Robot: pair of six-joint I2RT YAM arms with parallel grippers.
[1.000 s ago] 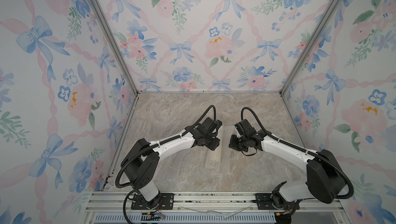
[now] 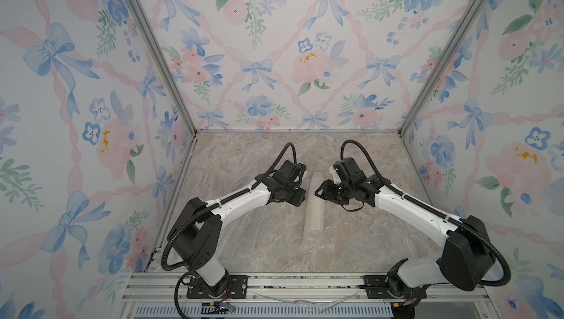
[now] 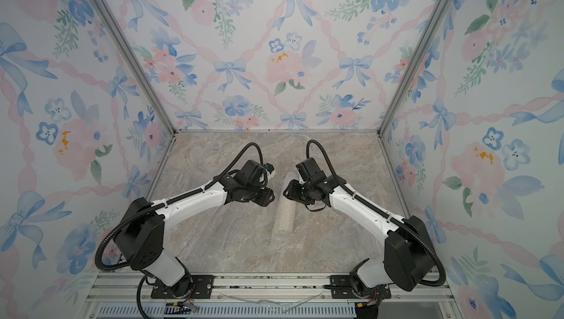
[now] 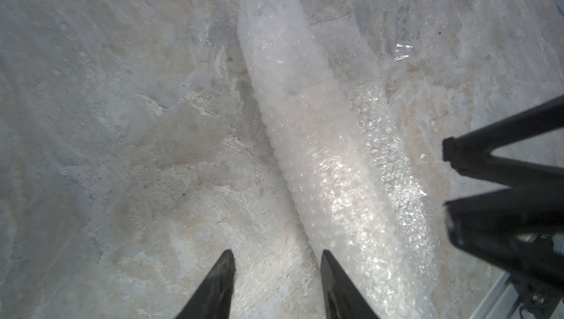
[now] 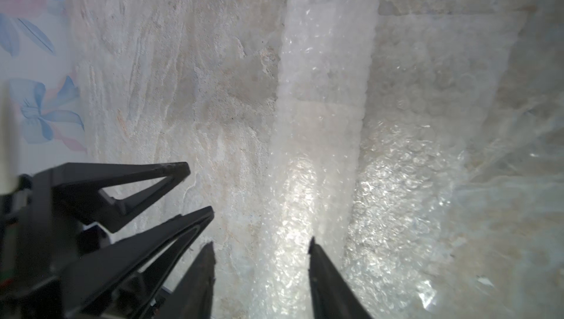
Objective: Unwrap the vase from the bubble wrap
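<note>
The vase is not itself visible; a long whitish bubble-wrap roll lies lengthwise on the floor between my arms. A flat flap of bubble wrap spreads from its right side. My left gripper is just left of the roll, its fingers parted over bare floor with nothing between them. My right gripper is over the roll's upper half. In the right wrist view its fingers are apart, and the roll runs beneath the gap; contact with the wrap cannot be told.
Around the roll, the stone-patterned floor is clear on both sides. Patterned walls enclose the back and sides, and a metal rail runs along the front. The two grippers are close together.
My left gripper has drawn back leftward off the roll. The right one came left over it. The roll has shifted to the right, covering part of the flap.
</note>
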